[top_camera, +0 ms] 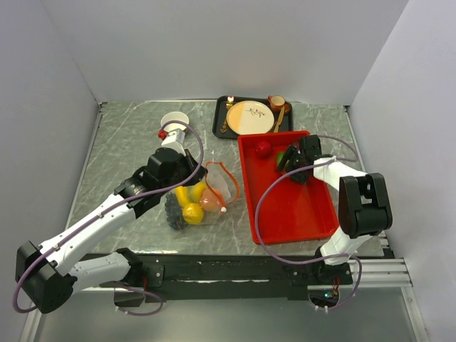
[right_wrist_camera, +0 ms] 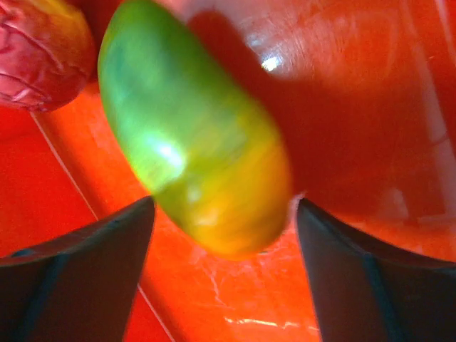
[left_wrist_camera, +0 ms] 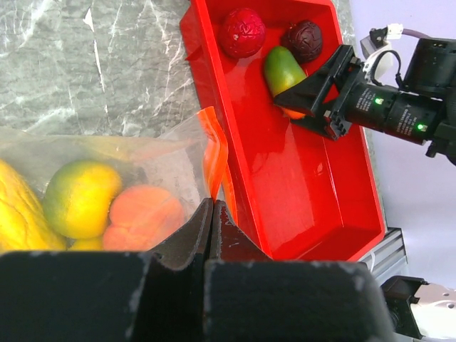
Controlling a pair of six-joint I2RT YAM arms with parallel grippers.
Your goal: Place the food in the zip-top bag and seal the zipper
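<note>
A zip top bag with yellow, orange and dark produce lies left of the red bin. My left gripper is shut at the bag's opening, its tips by the orange zipper strip. In the bin, my right gripper is part open around the end of a green-orange mango, blurred fingers on either side; whether it touches cannot be told. A red round fruit and a dark one lie at the bin's back.
A black tray with a plate, cutlery and cup stands behind the bin. A white bowl sits at the back left. The bin's front is clear.
</note>
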